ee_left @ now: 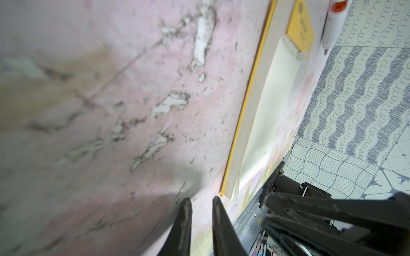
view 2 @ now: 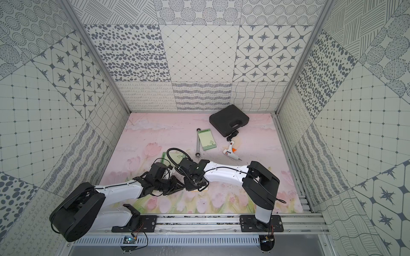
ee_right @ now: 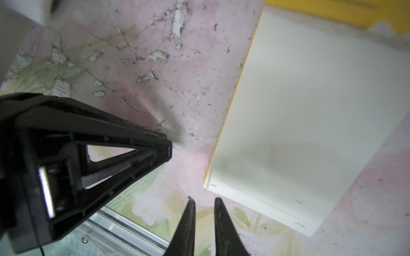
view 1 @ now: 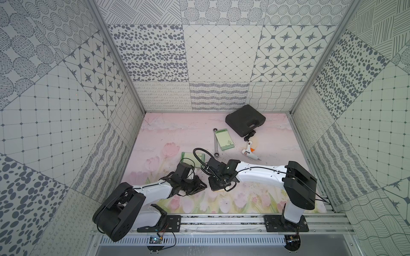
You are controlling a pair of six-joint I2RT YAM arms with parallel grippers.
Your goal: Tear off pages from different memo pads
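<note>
A white pad with a yellow top (ee_right: 299,119) lies near the table's front, mostly under the arms in the top views. In the left wrist view, my left gripper has a narrow gap between its fingertips, just short of the pad's near corner. My right gripper shows a similar small gap above the table, just off the pad's lower left corner. Neither visibly holds anything. Two green memo pads lie further back: one (view 1: 224,139) at the centre, the other (view 1: 186,156) partly behind the left gripper.
A long wrench (view 1: 216,143) lies beside the central pad. A glue gun (view 1: 248,152) and a black case (view 1: 245,119) are at the right and back right. The table's back left is clear. The two wrists are very close together.
</note>
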